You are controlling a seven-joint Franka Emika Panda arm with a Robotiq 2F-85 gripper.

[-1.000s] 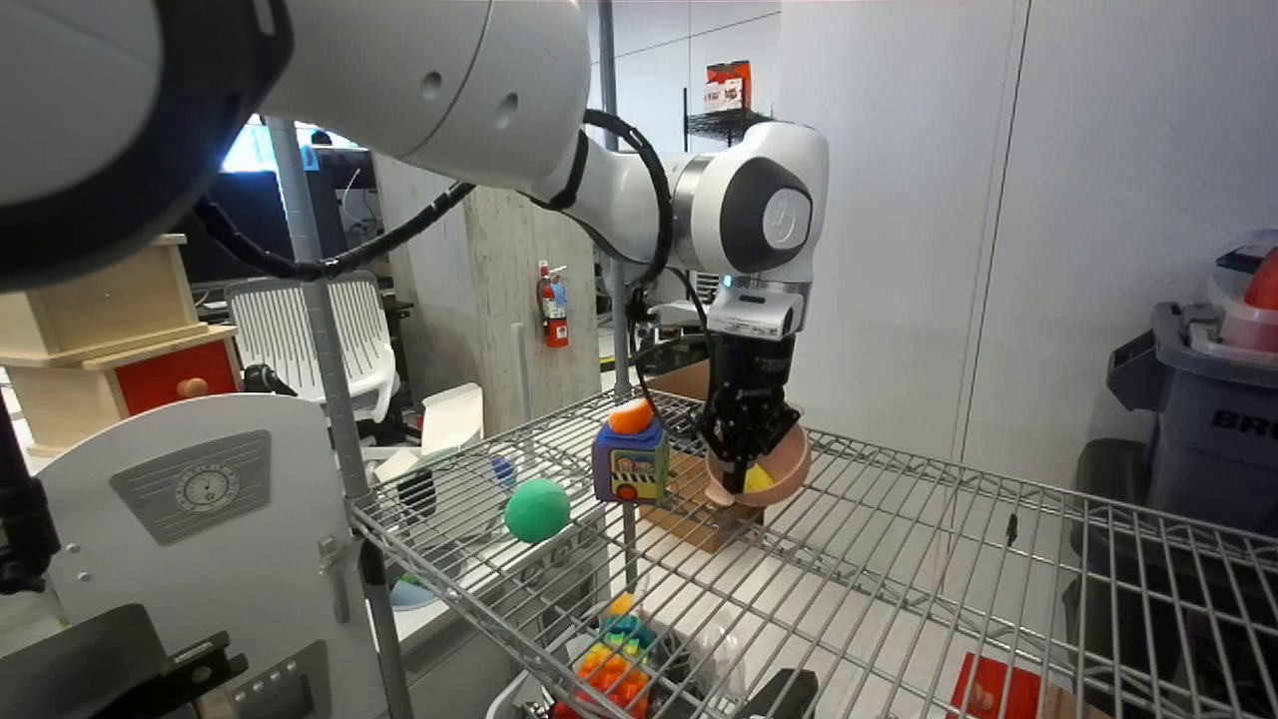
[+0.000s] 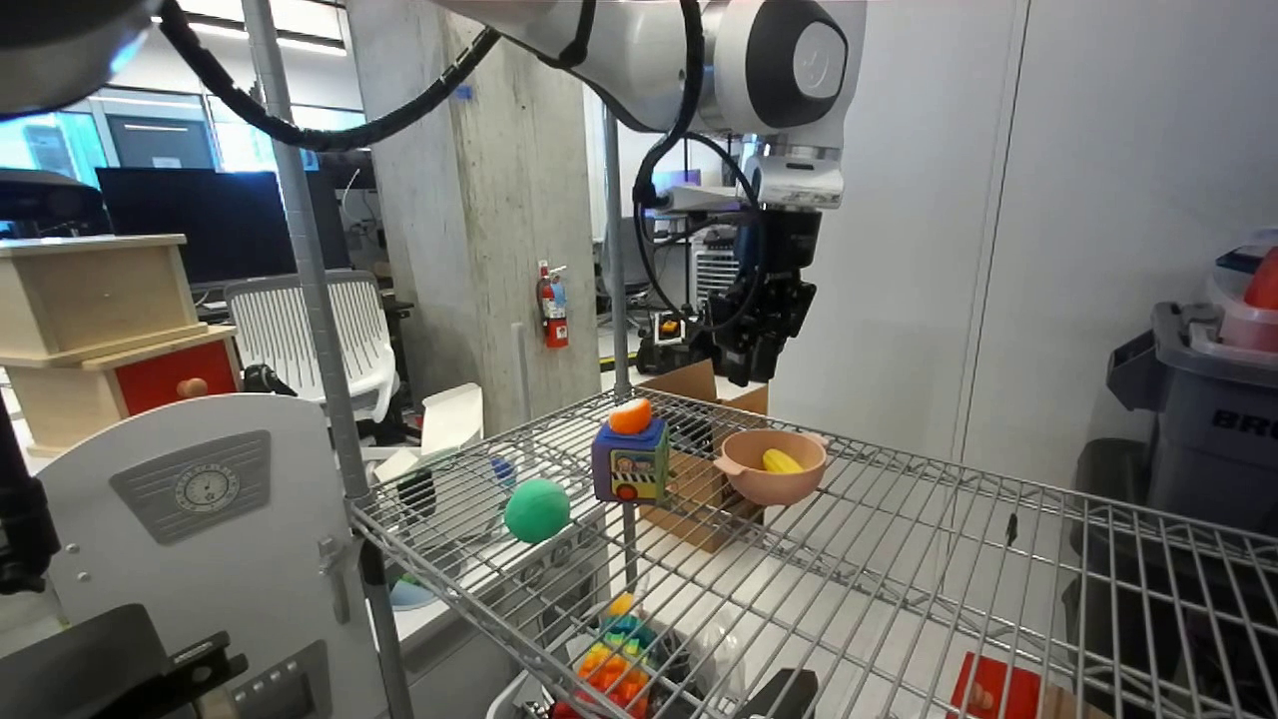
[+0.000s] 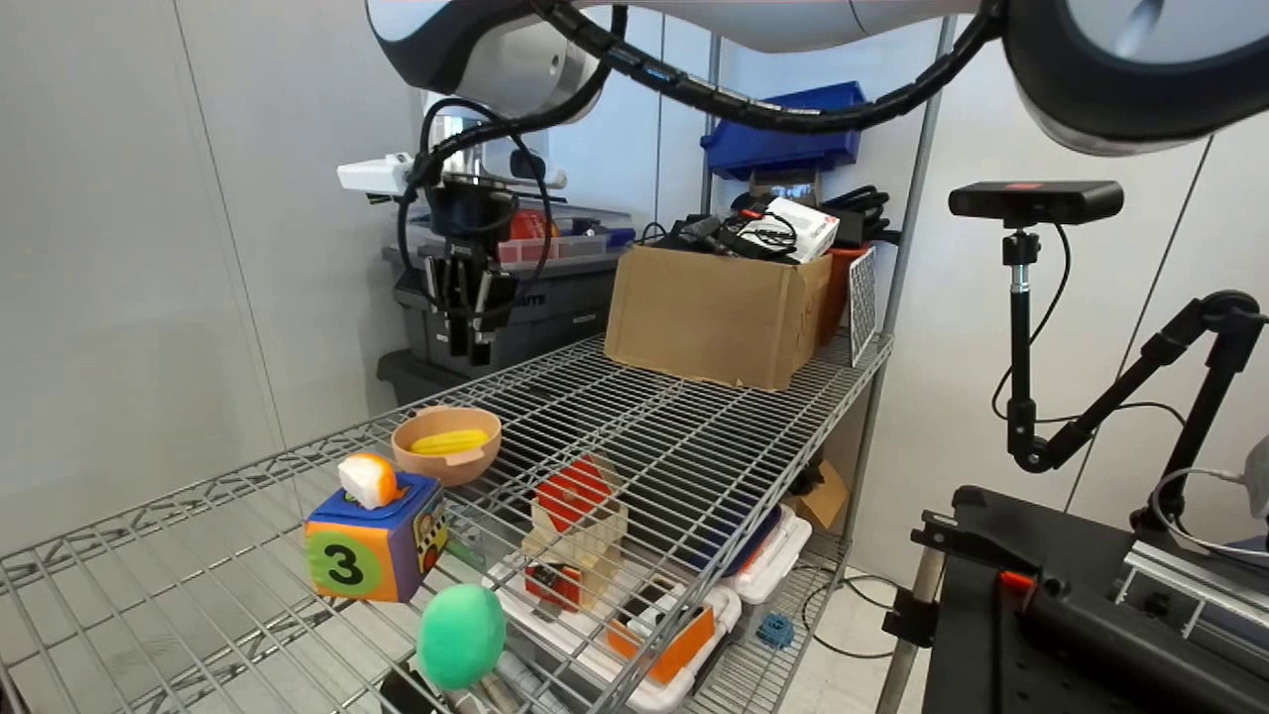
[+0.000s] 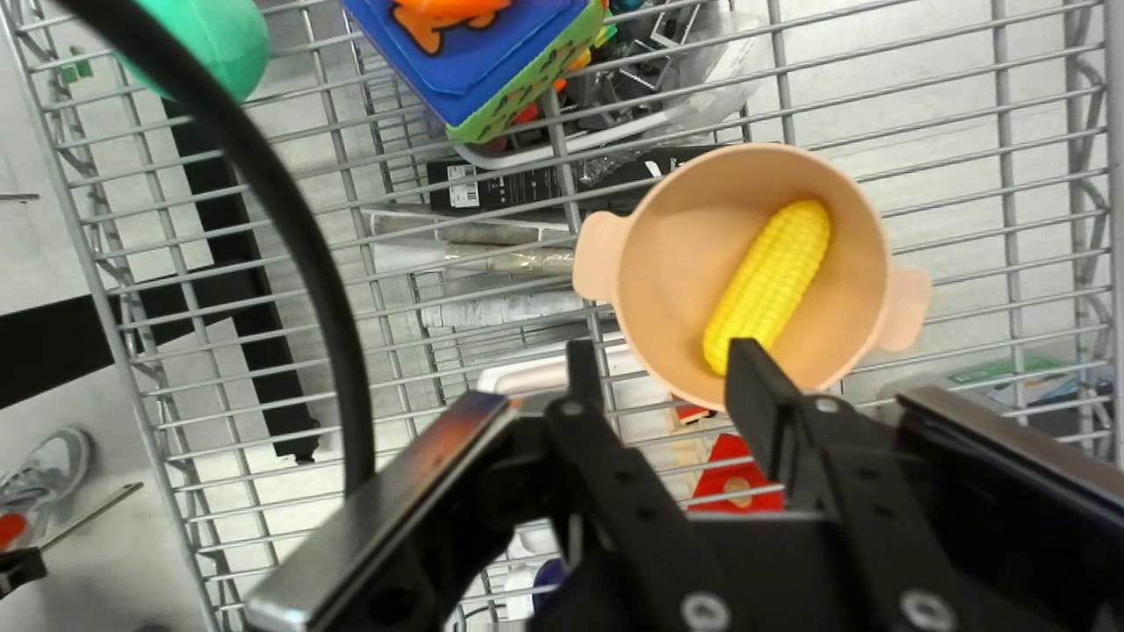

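A peach bowl [image 2: 767,483] with two tab handles rests level on the wire shelf. Inside it lies a yellow corn cob [image 4: 769,279], seen whole in the wrist view. My gripper hangs well above the shelf, its fingers apart and nothing between them. From the second exterior view, the gripper [image 3: 470,339] is up above the bowl [image 3: 448,469], clear of it. A blue number cube [image 3: 378,535] stands beside the bowl, and an orange-and-white piece [image 3: 369,478] sits on top of it. The green ball [image 2: 536,510] lies near the cube.
The wire shelf [image 2: 958,563] has a wide bare stretch on one side of the bowl. A cardboard box [image 3: 702,315] full of gear occupies its far end. Metal posts [image 2: 314,264] rise at the corners. Toys and bins below show through the wires.
My gripper has risen from the bowl to well above it. The bowl, tilted at the gripper before, now sits level and slightly farther right. Cube and ball have stayed in place.
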